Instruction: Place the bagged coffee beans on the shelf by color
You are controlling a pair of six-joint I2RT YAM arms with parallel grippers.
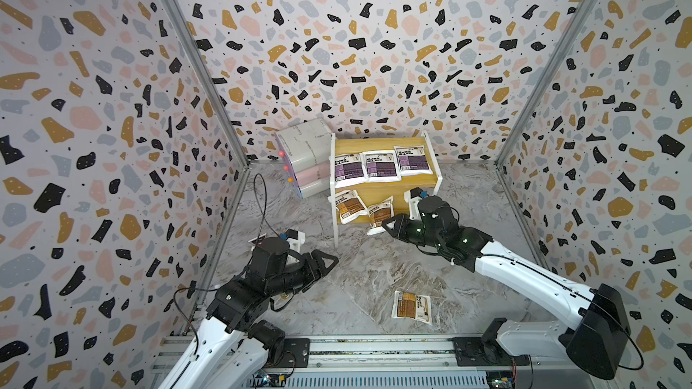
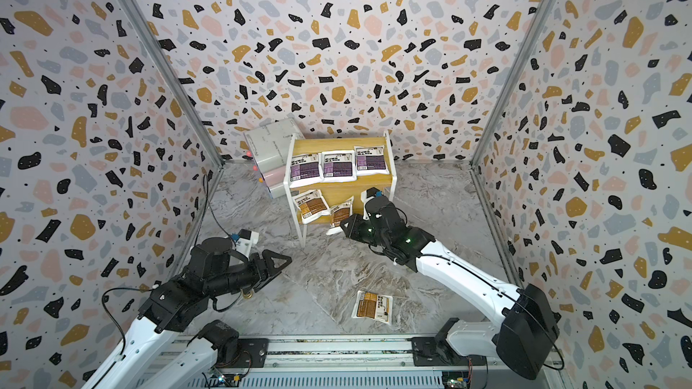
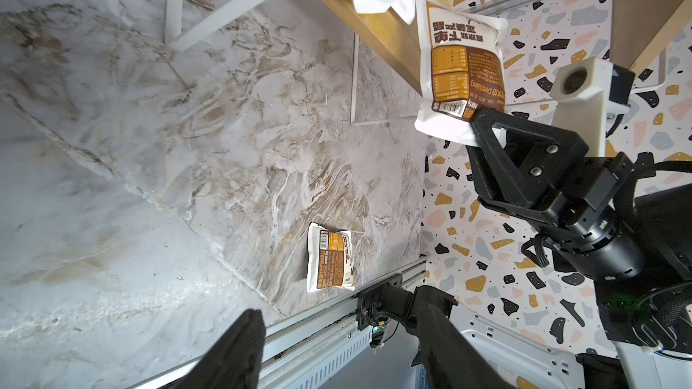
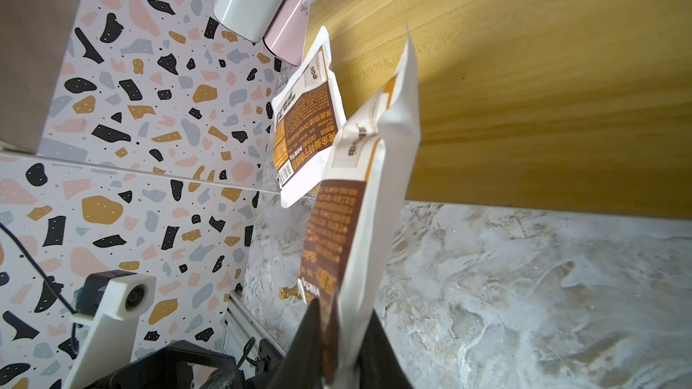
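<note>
My right gripper is shut on the bottom edge of a brown coffee bag [image 4: 353, 201], which reaches over the lower shelf board [image 4: 533, 93]. Beside it on that board, at the left end, rests another brown bag [image 1: 351, 205]. Purple bags [image 1: 380, 165] fill a row on the upper shelf, three across. One more brown bag [image 1: 412, 306] lies flat on the marble table near the front. My left gripper [image 1: 331, 263] stands open left of the shelf's front, nothing between its fingers.
Stacked grey and pink rolls [image 1: 306, 151] stand against the shelf's left side. A white post [image 1: 333, 187] bounds the shelf there. The upper board overhangs the lower level. Marble, bare except for one brown bag [image 1: 353, 273], lies between the shelf and the front rail.
</note>
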